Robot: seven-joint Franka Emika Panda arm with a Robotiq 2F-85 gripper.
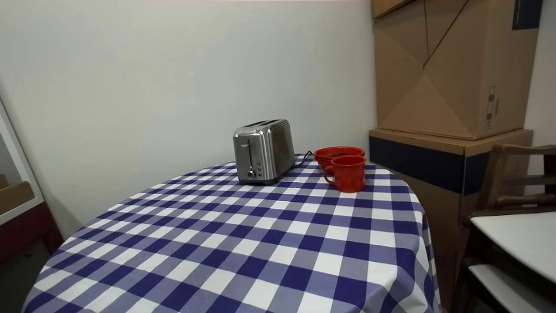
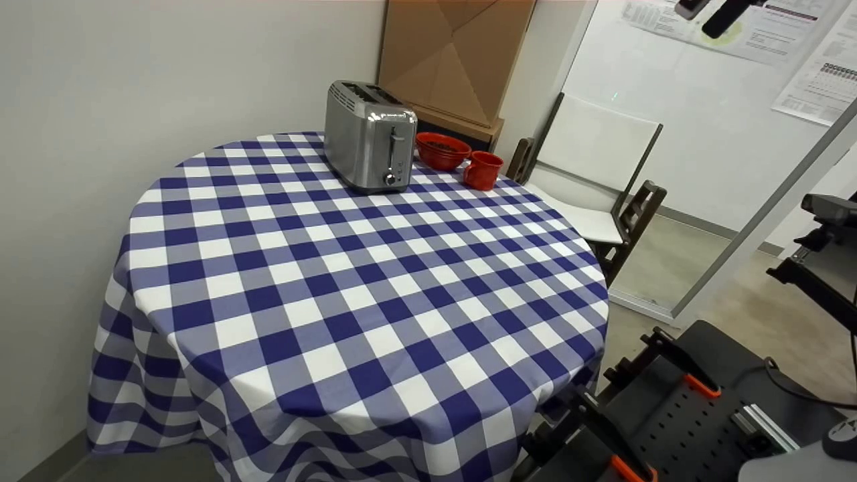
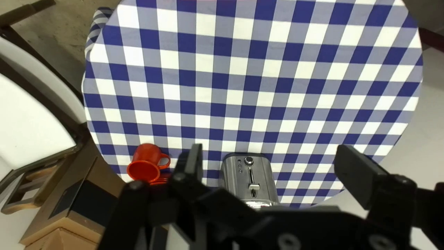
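My gripper stands open high over the table, its two dark fingers wide apart and nothing held between them. In exterior view 2 only the fingertips [image 2: 725,17] show, at the top right edge. A silver toaster [image 1: 263,152] is upright at the back of the table; in the wrist view it appears far below the gap between the fingers. Right of it in exterior view 1 stands a red mug [image 1: 349,174], handle towards the toaster. Behind the mug is a red bowl [image 1: 339,151] with something dark inside; the gripper hides most of it in the wrist view.
A blue and white checked cloth [image 1: 208,240] covers the round table, whose middle and front are bare. The wall rises close behind the toaster. Stacked cardboard boxes [image 1: 432,78] and a chair [image 2: 578,193] stand beside the table's edge.
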